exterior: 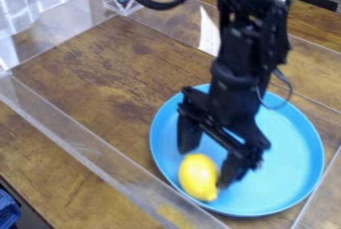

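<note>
A yellow oval object [200, 177], like a toy lemon, lies in the lower left of a blue plate [277, 185]. The black gripper [213, 147] is low over the plate, open, with its fingertips around and just above the yellow object. The arm hides much of the plate's back part.
The wooden surface [94, 94] is clear on the left. A clear plastic edge runs along the lower left, with a blue item [8, 213] at the corner. A white piece [208, 26] stands behind the arm, and small items sit at the top left.
</note>
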